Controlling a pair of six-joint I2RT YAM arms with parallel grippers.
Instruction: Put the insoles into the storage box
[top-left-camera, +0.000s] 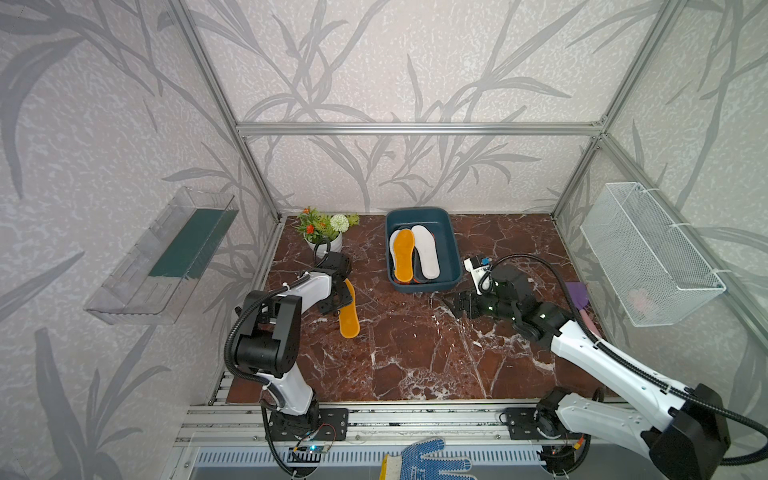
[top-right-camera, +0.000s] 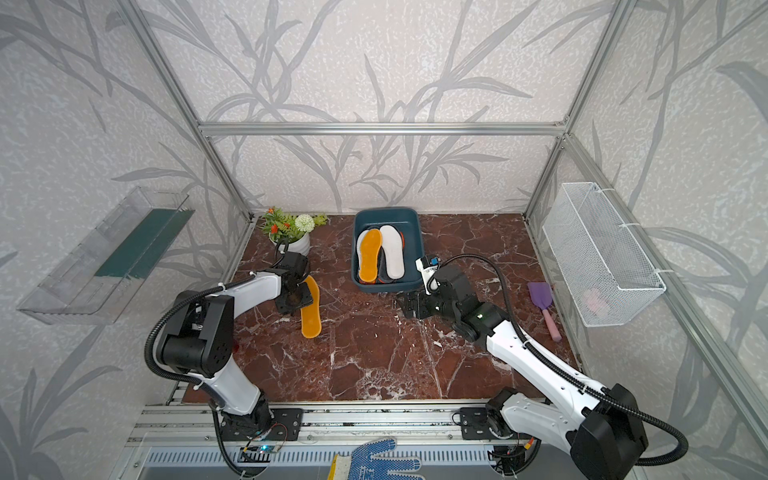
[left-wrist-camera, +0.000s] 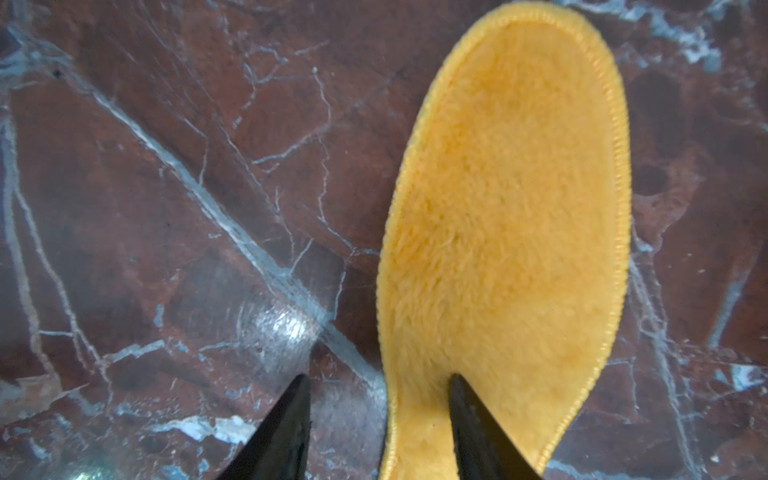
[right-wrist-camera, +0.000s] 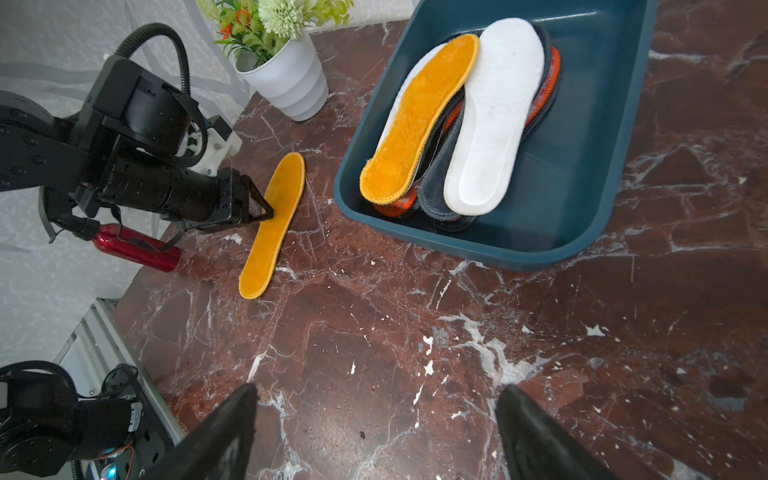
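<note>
A yellow insole (left-wrist-camera: 504, 208) lies on the marble table, left of the dark teal storage box (top-left-camera: 444, 256). My left gripper hovers low over it, open, one finger over the insole's edge and the other over bare table. The box holds several stacked insoles, with a yellow one (right-wrist-camera: 416, 120) and a white one (right-wrist-camera: 492, 104) on top. My right gripper is above the table in front of the box's right side, its blurred fingers apart with nothing between them.
A flowerpot (right-wrist-camera: 284, 84) stands at the back left, close to the left arm. A red cylinder (right-wrist-camera: 136, 248) stands at the left edge. A purple spatula (top-right-camera: 542, 296) lies at the right edge. The front middle of the table is clear.
</note>
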